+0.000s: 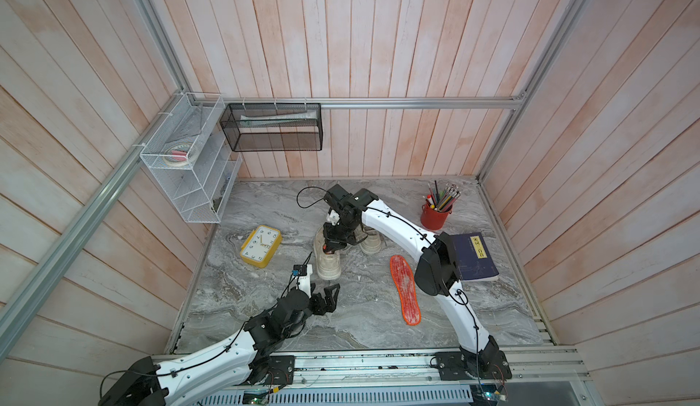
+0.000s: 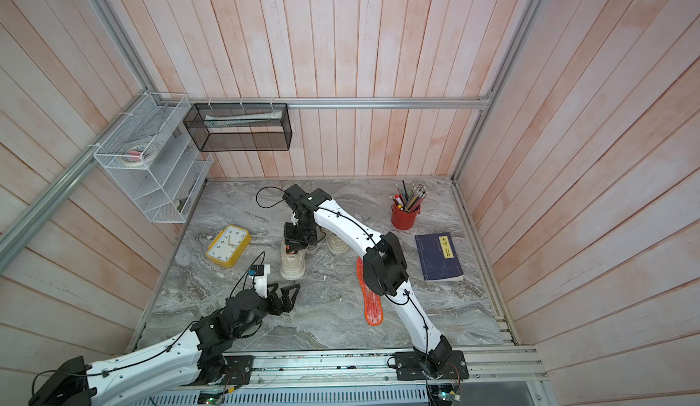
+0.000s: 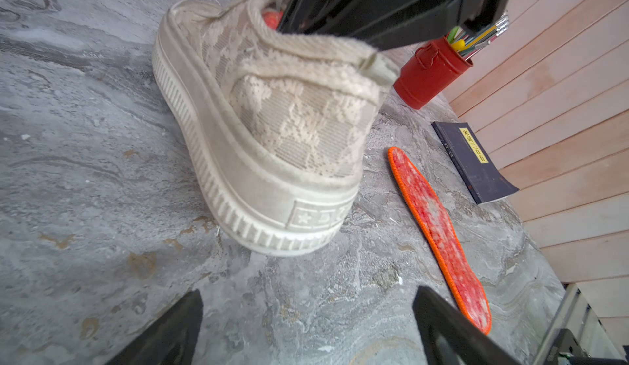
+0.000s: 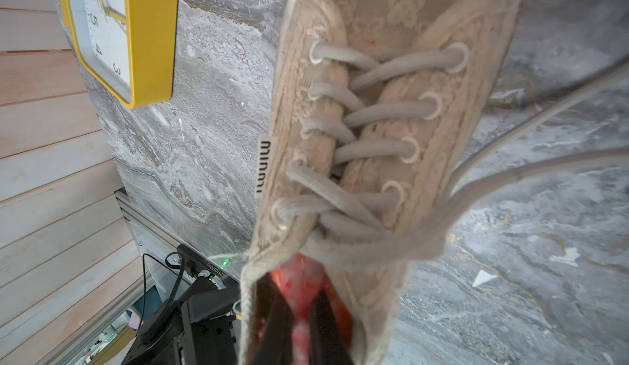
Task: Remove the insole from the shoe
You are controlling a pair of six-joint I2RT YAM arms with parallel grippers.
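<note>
A white lace shoe (image 3: 288,116) is in the middle of the table, heel toward the front; a second shoe (image 1: 370,242) is to the right of it, partly hidden. My right gripper is inside the shoe's opening, shut on the red insole (image 4: 298,273) below the laces. My left gripper stands open before the heel, nothing between its fingers. A loose red insole with orange rim (image 3: 435,234) lies on the table to the right of the shoe.
A yellow clock (image 1: 260,245) lies left of the shoe. A red pen pot (image 1: 434,218) stands at the back right, a dark book (image 2: 439,258) at the right. The front middle of the table is clear; wire baskets hang at the back left.
</note>
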